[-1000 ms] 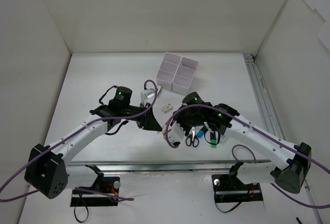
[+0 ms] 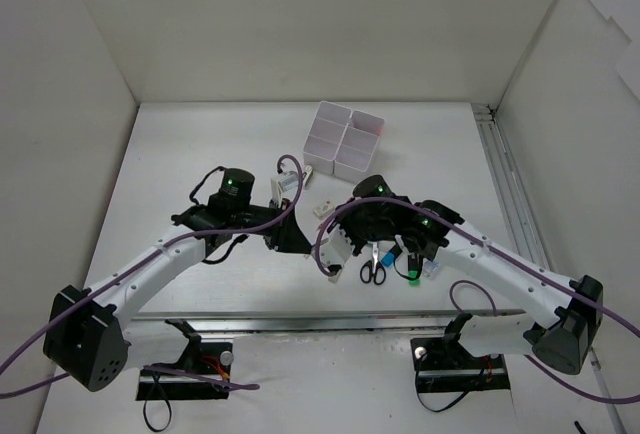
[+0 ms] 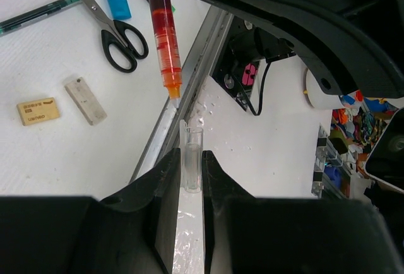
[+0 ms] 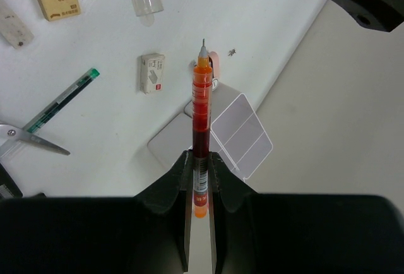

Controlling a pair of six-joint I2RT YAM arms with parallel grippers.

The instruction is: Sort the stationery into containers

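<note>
In the left wrist view my left gripper grips a clear pen cap (image 3: 192, 163) between its fingers. My right gripper holds an orange-red marker (image 4: 201, 116) upright in its wrist view, tip pointing away from the fingers; the two grippers face each other above the table. Scissors (image 3: 98, 15), a green pen (image 3: 28, 18), a blue-capped item (image 3: 117, 5), a tan eraser (image 3: 38, 111), a grey eraser (image 3: 85, 100) and a white boxed eraser (image 4: 151, 72) lie on the table.
The divided white organizer (image 2: 327, 139) stands at the back centre. The table's left half (image 2: 170, 174) is clear. A metal rail (image 2: 300, 323) runs along the front edge.
The right arm has shifted very slightly in the top view. The left arm is almost unchanged.
</note>
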